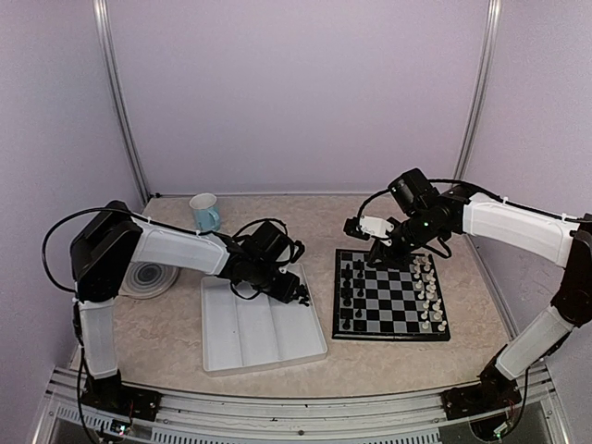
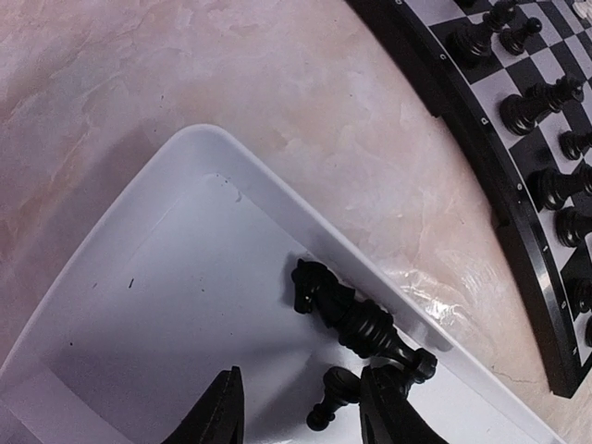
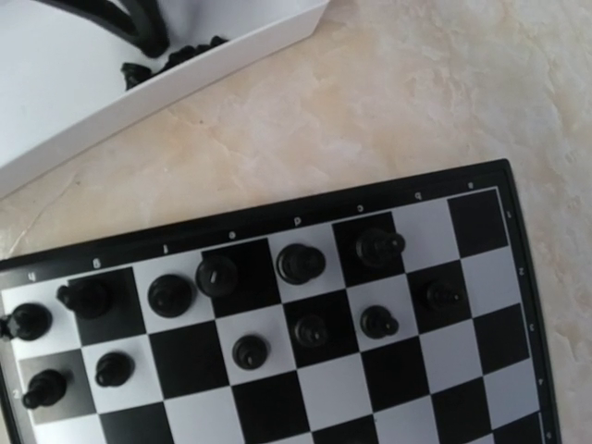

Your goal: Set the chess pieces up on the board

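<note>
In the left wrist view, my left gripper is open over the white tray (image 2: 88, 220). A black pawn (image 2: 335, 393) lies on its side near the right fingertip. A larger black piece (image 2: 363, 326) lies along the tray wall, and another dark piece (image 2: 400, 377) is partly behind the finger. My right gripper (image 1: 377, 256) hovers at the far edge of the chessboard (image 1: 398, 337); its fingers are too dark to read and do not show in the right wrist view. Black pieces such as a bishop (image 3: 302, 264) stand on the board, with the corner square (image 3: 478, 223) bare.
White pieces (image 1: 425, 326) stand along the board's right side. A blue mug (image 1: 205, 213) and a round lid (image 1: 148, 278) sit behind and left of the tray. Table surface (image 1: 319, 245) is clear between tray and board.
</note>
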